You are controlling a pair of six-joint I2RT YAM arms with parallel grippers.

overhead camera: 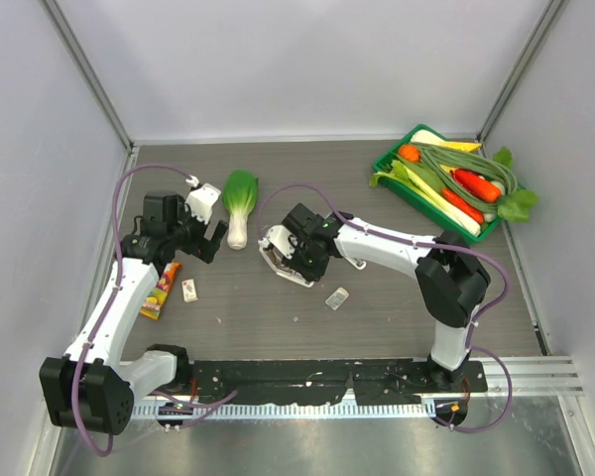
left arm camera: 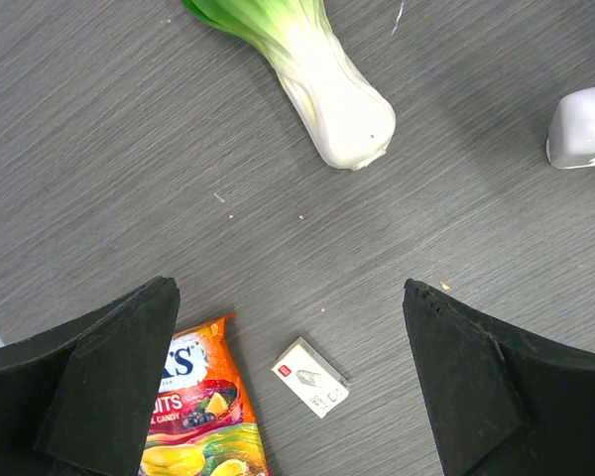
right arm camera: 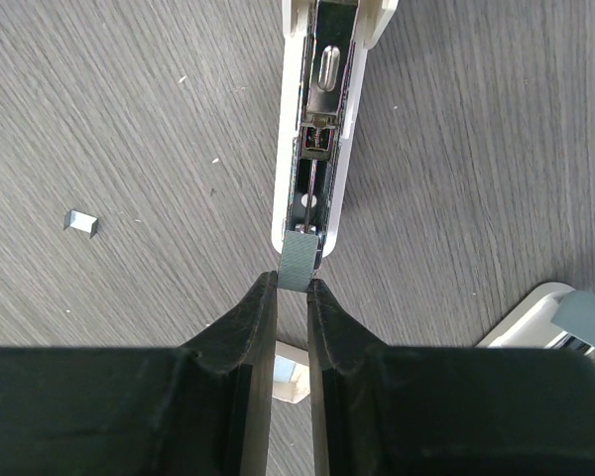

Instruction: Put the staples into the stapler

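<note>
The stapler (overhead camera: 294,279) lies opened on the table near the middle, partly under my right gripper (overhead camera: 309,274). In the right wrist view its metal channel (right arm camera: 309,178) runs upward from my fingertips. A short grey strip of staples (right arm camera: 297,260) is pinched between the tips of my right gripper, overlapping the near end of the channel. Whether the strip rests inside the channel I cannot tell. My left gripper stands open over bare table, with nothing between its fingers; a white stapler end (left arm camera: 581,129) shows at the right of its view.
A small staple fragment (right arm camera: 81,222) lies loose beside the stapler. Small boxes (overhead camera: 337,298) (overhead camera: 189,291), a bok choy (overhead camera: 239,208) and a snack packet (overhead camera: 159,292) lie around. Another white-and-grey object (right arm camera: 555,319) is right of the gripper. A green vegetable basket (overhead camera: 379,162) stands back right.
</note>
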